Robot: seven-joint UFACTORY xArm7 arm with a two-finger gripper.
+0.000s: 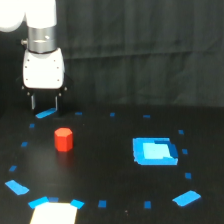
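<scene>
A red block (63, 139) with a roughly hexagonal outline rests on the black table at left of centre. My gripper (45, 103) hangs from the white arm at the upper left, above and slightly left of the block in the picture. Its two dark fingers (33, 102) stand apart, open, and I see nothing between them. On the right lies a blue square (138, 151) with a pale white-and-light-blue middle; whether it is a shallow tray or flat cannot be told. The block and the square are well apart.
Small blue marks dot the table in rows. A larger blue strip lies at the right front, with others (17, 187) at the left. A cream-coloured piece (54, 213) shows at the bottom edge. Between block and square the table is clear; dark curtain behind.
</scene>
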